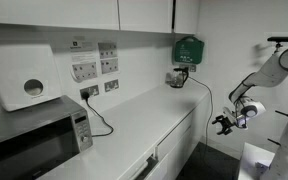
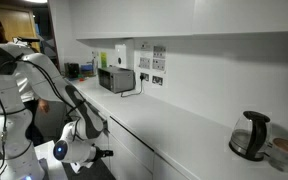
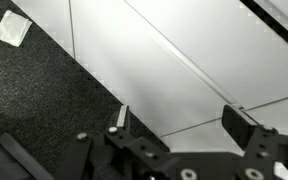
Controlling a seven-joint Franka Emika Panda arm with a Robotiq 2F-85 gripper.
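My gripper [image 1: 222, 124] is held low in front of the white counter, over by the far right in exterior view 1. Its black fingertips stand wide apart in the wrist view, so the gripper is open, with only white cabinet fronts [image 3: 164, 70] showing behind the gap. Exterior view 2 has the gripper [image 2: 106, 153] near the lower left, small and close to the cabinet doors.
On the counter [image 1: 134, 115] stand a microwave [image 1: 44, 138] and, at its far end, a kettle [image 2: 249, 135] beside a glass-like container [image 2: 284, 152]. Most of the worktop is bare. A pale scrap [image 3: 12, 28] lies on the dark floor [image 3: 44, 80].
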